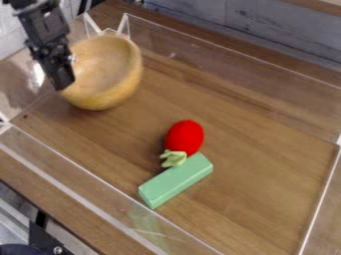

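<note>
A wooden bowl stands at the left of the table, looking tilted and blurred. My black gripper is at the bowl's left side, its fingertips down by the rim; it looks shut, though whether anything thin is between the fingers is unclear. A red toy strawberry with a pale green leafy end lies at the lower middle, beside a green rectangular block.
Clear walls edge the table on the left, front and right. A grey wooden board runs along the back. The right and back middle of the table are clear.
</note>
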